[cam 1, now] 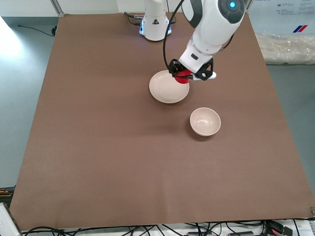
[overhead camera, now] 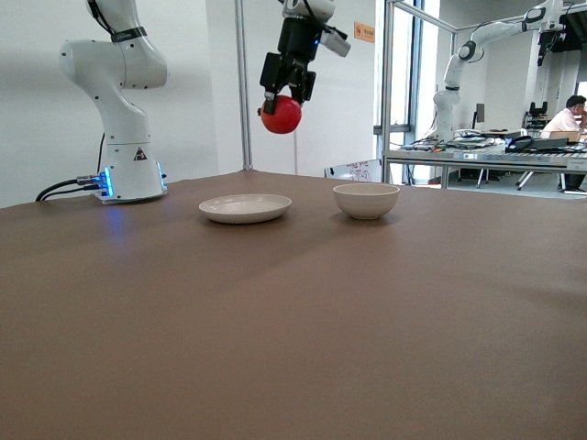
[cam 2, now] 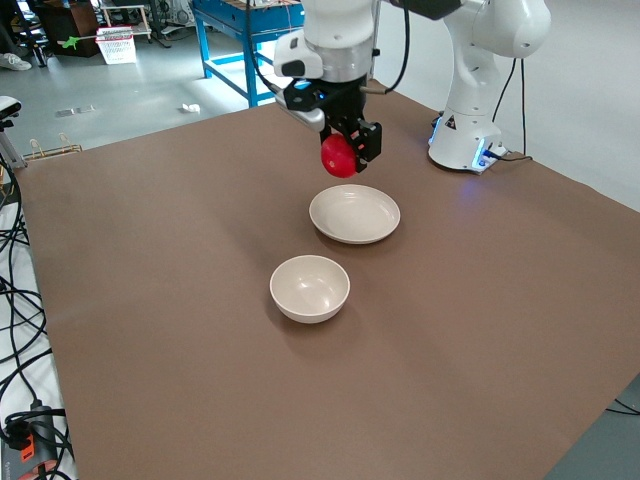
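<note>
My gripper (overhead camera: pixel 282 99) is shut on a red ball (overhead camera: pixel 281 115), raised in the air over the table. In the left view the red ball (cam 1: pixel 182 77) is partly behind the black gripper, above the upper edge of a white plate (cam 1: pixel 167 89). In the right view the ball (cam 2: pixel 338 157) hangs just beyond the plate (cam 2: pixel 355 214). A small white bowl (cam 1: pixel 205 121) sits on the table nearer the left camera than the plate; it shows also in the top view (overhead camera: pixel 366 201) and the right view (cam 2: pixel 309 289).
The brown table (cam 1: pixel 123 162) is otherwise clear, with wide free room around both dishes. The white arm base (cam 2: pixel 460 140) stands at the table's edge behind the plate. Cables (cam 2: pixel 20 320) lie along an outer side, off the table.
</note>
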